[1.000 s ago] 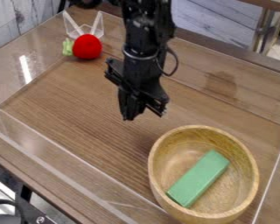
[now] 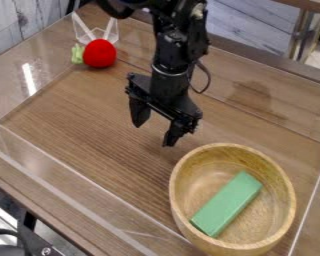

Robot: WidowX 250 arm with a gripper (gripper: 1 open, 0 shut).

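Observation:
My black gripper (image 2: 163, 114) hangs over the middle of the wooden table, open, its fingers pointing down toward the bare surface. Lower right, a round tan bowl (image 2: 200, 200) holds a green rectangular block (image 2: 227, 203). At the upper left sits a red round object (image 2: 100, 53), with something white and wispy behind it.
The wooden table (image 2: 69, 140) is otherwise clear on the left and in the middle. A pale wall or rail borders the top left, and a light ledge is at the top right. A black cable lies at the bottom left corner.
The gripper has shifted slightly and tilted, so that its fingers show more clearly. The bowl, green block and red object have not moved.

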